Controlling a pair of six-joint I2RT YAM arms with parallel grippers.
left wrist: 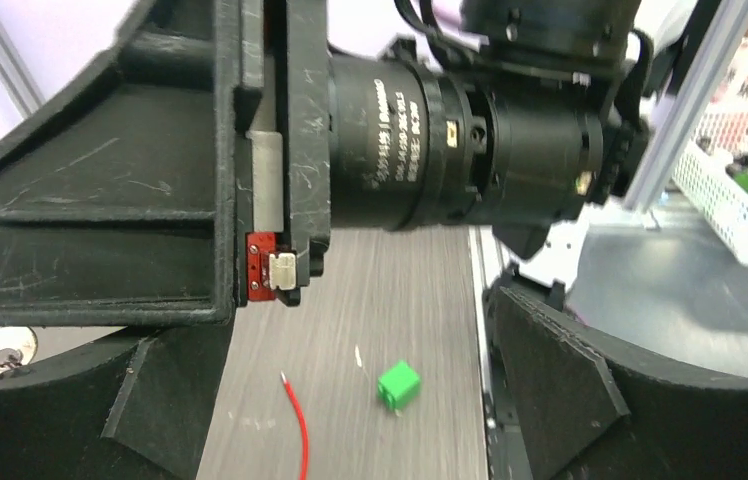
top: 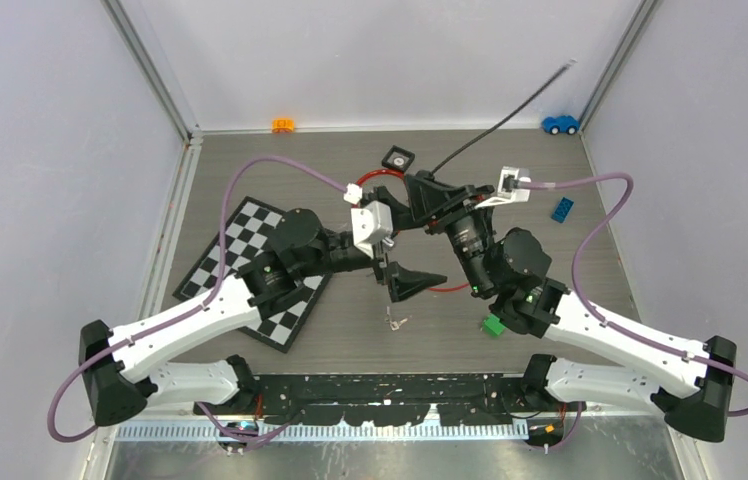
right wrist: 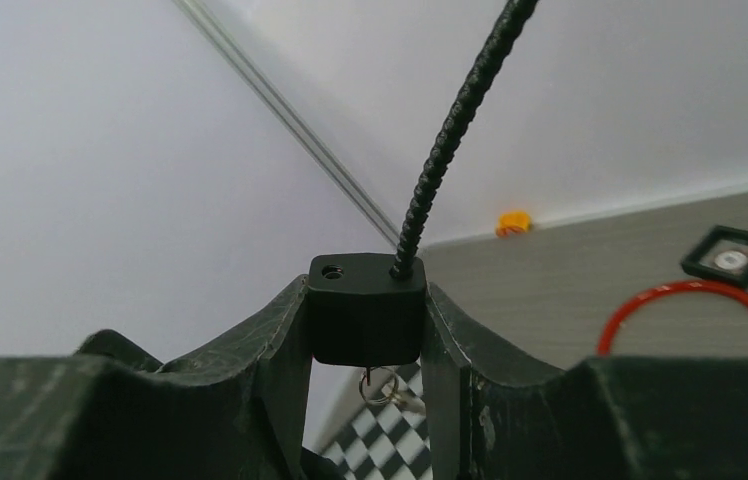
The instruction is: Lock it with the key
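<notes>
In the right wrist view a black lock body (right wrist: 367, 310) with a braided cable (right wrist: 450, 130) rising from it sits between the fingers of my right gripper, which is shut on it. A small metal ring (right wrist: 378, 387) with a pale piece shows just beneath the body; whether a key is inside the lock is hidden. My left gripper stands open, its fingers wide apart, nothing between them. From above, it (top: 423, 245) is just left of and below my right gripper (top: 425, 190). Loose keys (top: 396, 322) lie on the table near the front.
A checkered board (top: 275, 325) lies left of centre. A red cable (top: 450, 289), a green block (top: 493, 325), a black square case (top: 398, 159), a blue brick (top: 562, 209) and a blue toy car (top: 561, 125) are spread about. Both arms are close together over the middle.
</notes>
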